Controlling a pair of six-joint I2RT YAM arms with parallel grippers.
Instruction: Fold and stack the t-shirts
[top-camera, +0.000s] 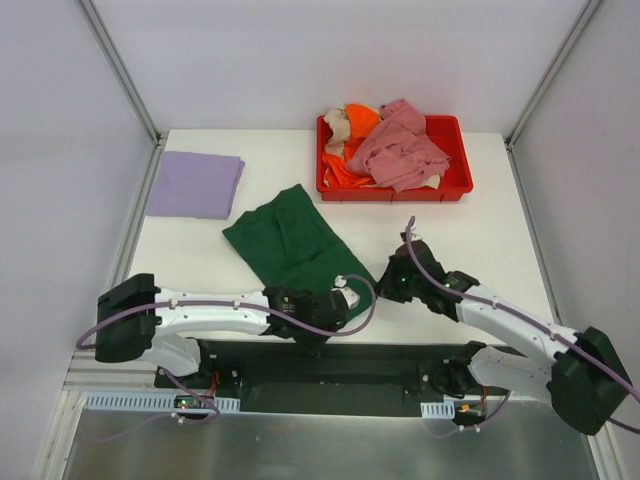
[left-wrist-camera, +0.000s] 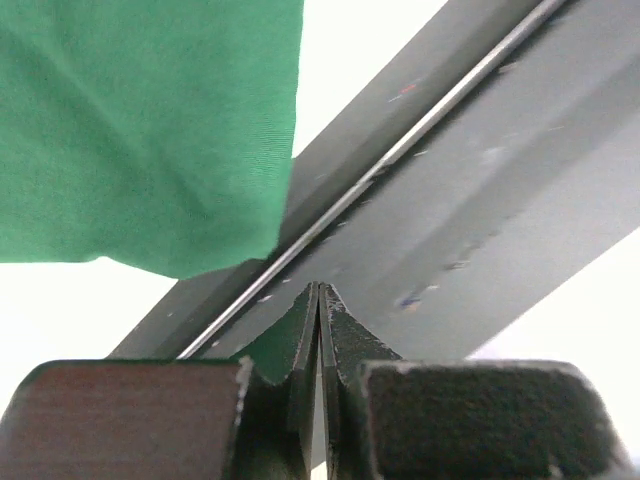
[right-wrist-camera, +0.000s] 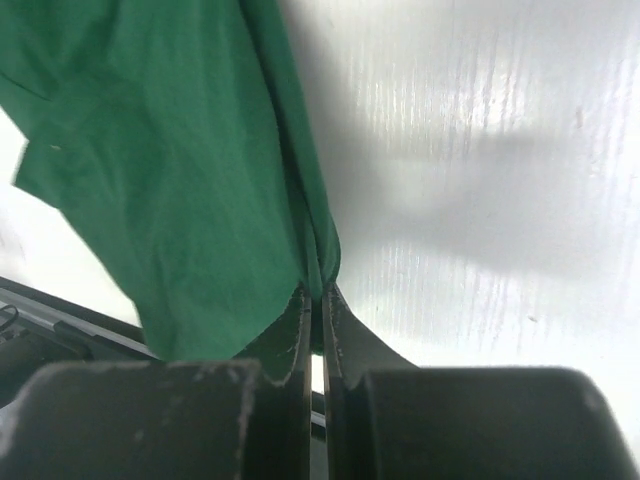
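Note:
A dark green shirt (top-camera: 290, 240) lies partly spread on the white table, its near part hidden beneath my left arm. At its near right corner my right gripper (top-camera: 379, 291) is shut, and in the right wrist view the green cloth (right-wrist-camera: 200, 200) runs into the closed fingertips. My left gripper is shut with nothing showing between its fingers; it stands just off the shirt's edge (left-wrist-camera: 230, 230), by the table's front edge. A flat, folded purple shirt (top-camera: 195, 184) rests at the back left.
A red bin (top-camera: 400, 195) at the back holds crumpled pink (top-camera: 400, 150), orange and beige cloths. Clear table lies to the right of the green shirt and between it and the bin. A dark rail (top-camera: 330, 385) runs along the front edge.

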